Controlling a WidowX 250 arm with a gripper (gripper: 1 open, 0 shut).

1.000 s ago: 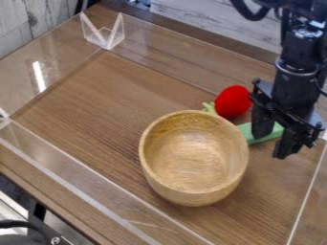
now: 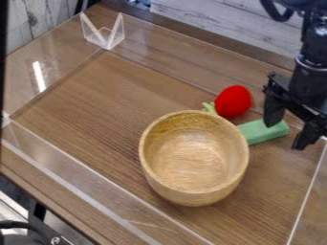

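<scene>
My dark gripper (image 2: 289, 117) stands open at the right, low over the table beside the right end of a green oblong object (image 2: 266, 131). A red round object (image 2: 232, 100) lies up and left of it, with a small green piece near its lower left. A large tan bowl (image 2: 192, 163) sits in front, left of the green oblong. Whether the fingertips touch the green object I cannot tell.
A clear plastic piece (image 2: 102, 31) stands at the back left. The wooden table (image 2: 90, 115) is mostly bare to the left and in front right.
My gripper has moved to the right, away from the red object and bowl, uncovering more of the green oblong.
</scene>
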